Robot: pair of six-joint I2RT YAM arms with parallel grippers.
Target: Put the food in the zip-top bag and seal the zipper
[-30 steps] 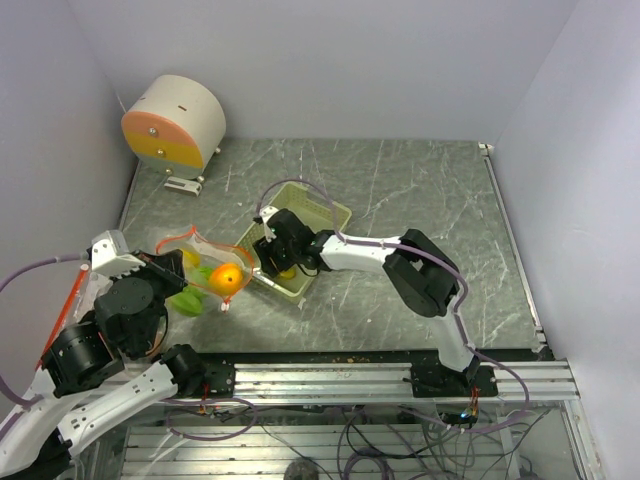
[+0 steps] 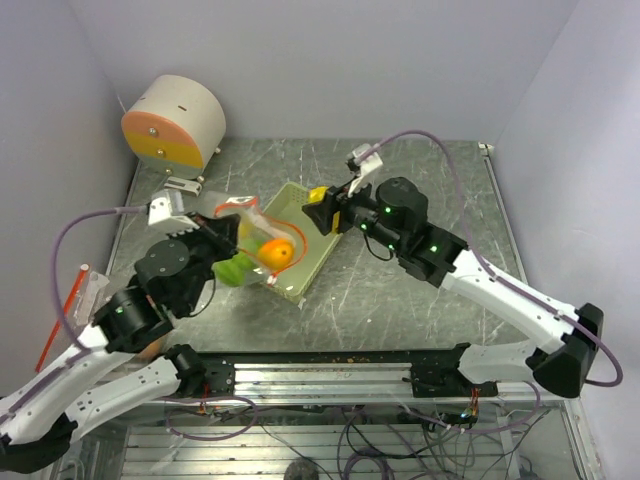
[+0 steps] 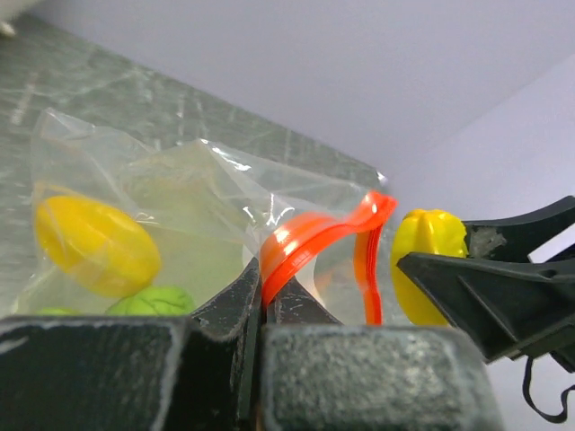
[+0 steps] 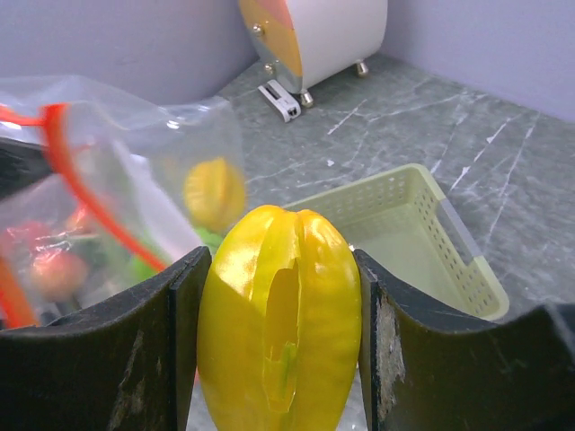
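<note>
My left gripper is shut on the orange zipper edge of the clear bag (image 3: 207,175), holding it up with its mouth spread. Inside the bag are a yellow item (image 3: 97,244), a green item (image 3: 153,301) and an orange fruit (image 2: 275,253). Between the fingers of my right gripper is a yellow pepper (image 4: 278,310), gripped at its sides and raised clear of the basket. In the left wrist view the pepper hangs beside the orange zipper edge (image 3: 310,238), outside the bag.
Below the pepper, the pale green basket (image 4: 431,215) looks empty where it shows. A cream and orange rounded box (image 2: 175,120) stands at the back left. The grey table is bare on the right.
My right gripper has risen out of the basket with the yellow pepper and moved right and up in view. My left gripper has carried the bag rightward, partly over the basket.
</note>
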